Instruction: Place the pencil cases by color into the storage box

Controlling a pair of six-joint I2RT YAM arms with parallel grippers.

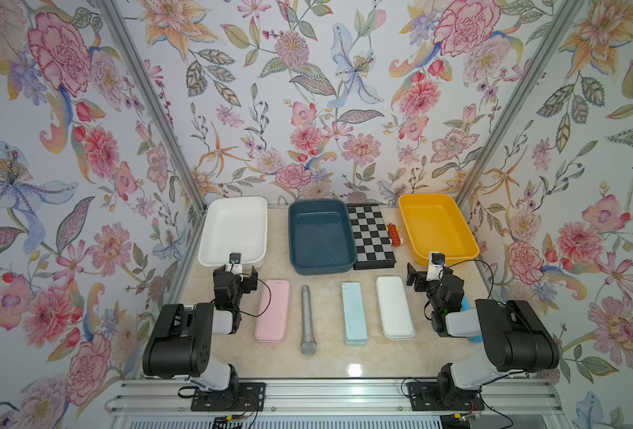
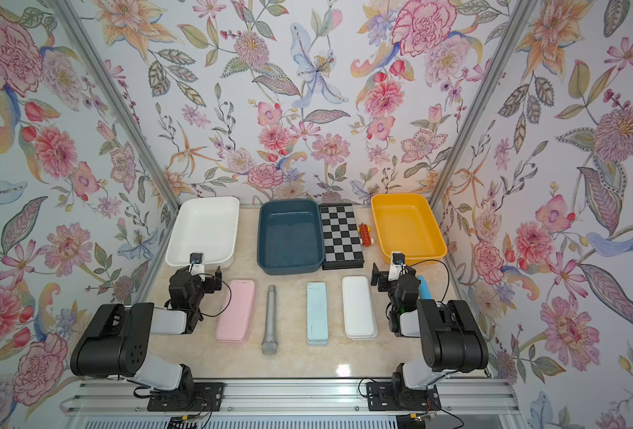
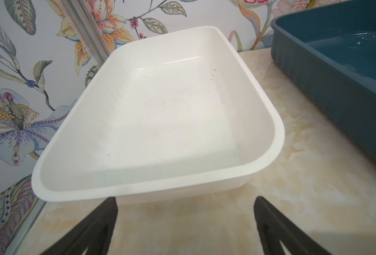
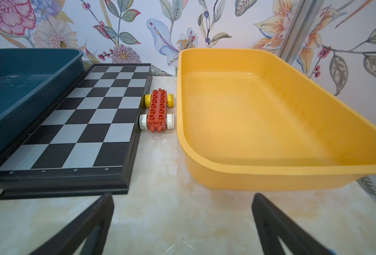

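Observation:
Three long pencil cases lie flat and apart on the table: a pink case point(image 1: 272, 311), a light blue case point(image 1: 354, 313) and a white case point(image 1: 395, 307). Behind them stand a white box point(image 3: 171, 110), a dark blue box point(image 1: 322, 236) and a yellow box point(image 4: 255, 119), all empty as far as they show. My left gripper is open before the near side of the white box, its fingers free. Before the yellow box, my right gripper is likewise open and empty. A bright blue object point(image 2: 423, 288) is partly hidden by the right arm; what it is I cannot tell.
A grey microphone-like stick point(image 1: 307, 318) lies between the pink and light blue cases. Against the dark blue box rests a black-and-white checkered board point(image 4: 90, 112), with a red toy car point(image 4: 157, 108) beside it. Bare table shows along the front edge.

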